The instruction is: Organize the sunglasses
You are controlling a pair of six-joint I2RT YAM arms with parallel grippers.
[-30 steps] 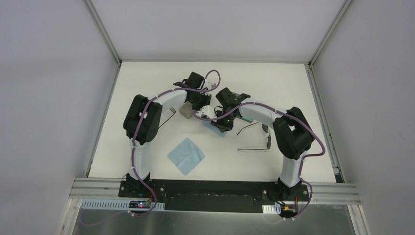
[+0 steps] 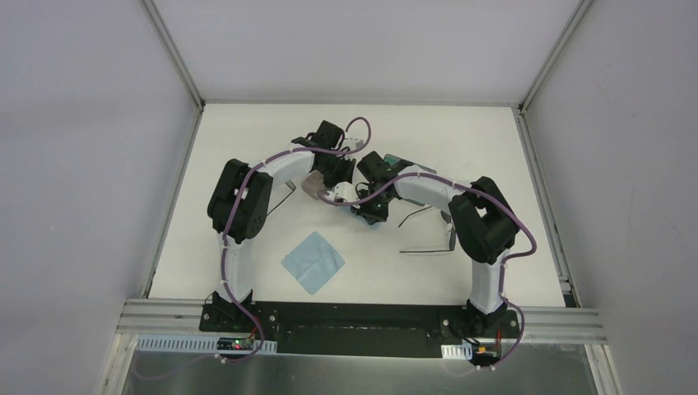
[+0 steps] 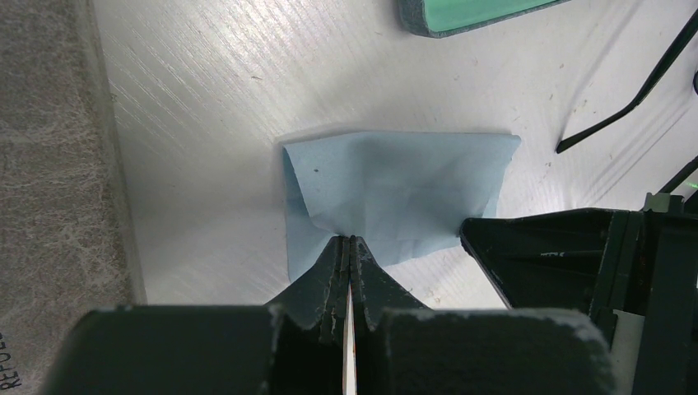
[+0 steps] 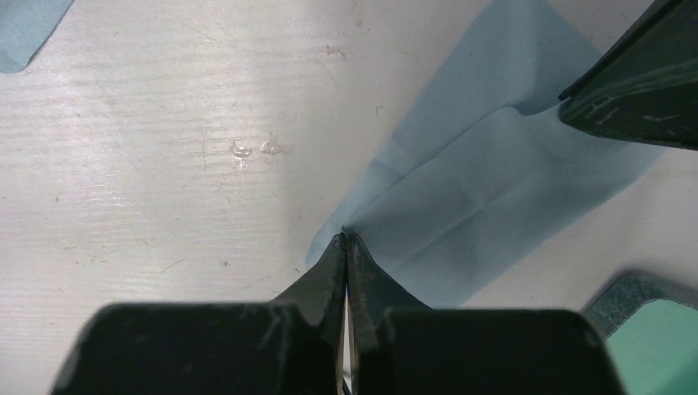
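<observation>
A light blue cloth [image 3: 403, 177] lies partly folded over on the table, the edge of its upper layer running between my two grippers. My left gripper is shut at that edge, with cloth meeting its fingertips. A little farther along the edge, my right gripper is shut at a corner of the fold. The pinch itself is mostly hidden behind the tips. Dark sunglasses [image 2: 452, 238] rest open on the right, their thin arms pointing left. Another thin-armed pair [image 2: 284, 197] lies left of centre, partly covered by the left arm.
A second blue cloth [image 2: 313, 262] is spread flat at front centre. Beside my left gripper sits a grey-brown case [image 3: 53, 164] with lettering. A green-lined case [image 3: 477, 12] stands behind the cloth, largely hidden from above. Both front corners of the table are clear.
My right gripper has shifted slightly left and toward the front over the last second, covering more of the cloth. The left arm looks unmoved.
</observation>
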